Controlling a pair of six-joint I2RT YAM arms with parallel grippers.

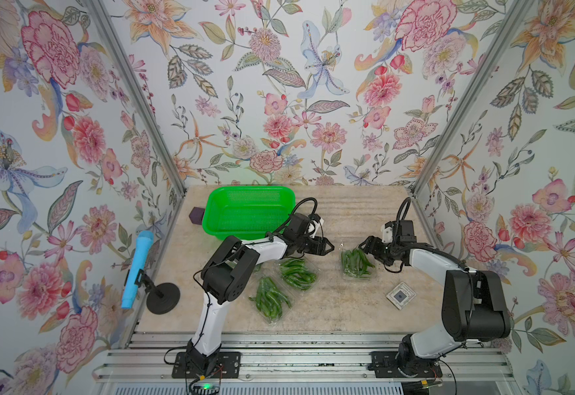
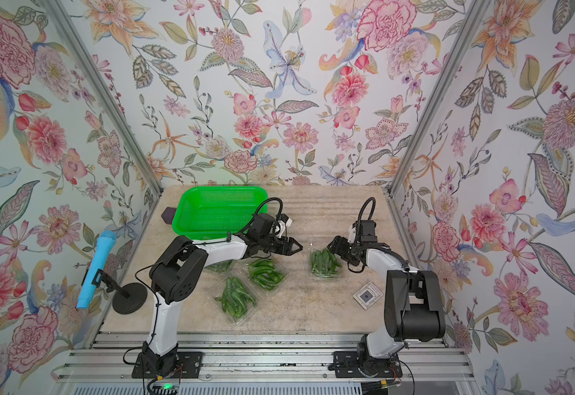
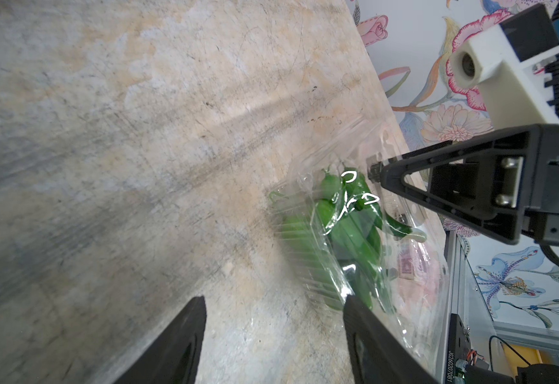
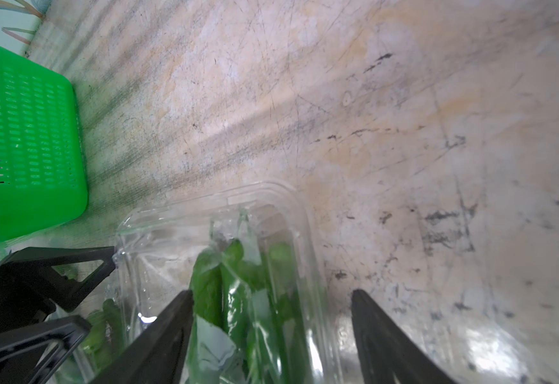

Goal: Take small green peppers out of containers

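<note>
A clear plastic container of green peppers [image 1: 358,262] sits on the table between my two grippers; its peppers [image 3: 350,236] show through the walls in the left wrist view. My left gripper [image 1: 327,247] stands apart from it on the left, open, with only bare table between its fingers. On the container's right side is my right gripper [image 1: 368,245], its fingers [image 4: 167,339] apart over the near side of the container wall [image 4: 305,224]. Whether they touch the wall cannot be told. More clear containers of peppers [image 1: 298,273] lie to the left.
An empty green basket [image 1: 251,235] stands at the back left, behind my left arm. A small patterned square card [image 1: 401,295] lies at the right. On the left stands a blue cylinder on a black stand [image 1: 163,298]. The table's back right is clear.
</note>
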